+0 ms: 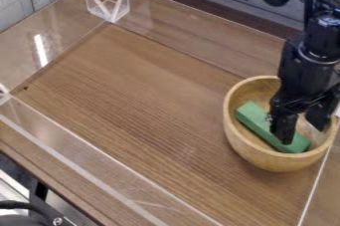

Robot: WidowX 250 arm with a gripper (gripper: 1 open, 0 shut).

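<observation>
A tan round bowl sits at the right of the table in the camera view, with a green block lying inside it. My black gripper reaches down from the upper right over the bowl's right part, its fingers open beside the green block. The right end of the block and part of the bowl's interior are partly hidden by the fingers.
The wooden table is clear across its middle and left. A clear plastic object stands at the back left, near the rim. Black cables lie at the bottom left corner.
</observation>
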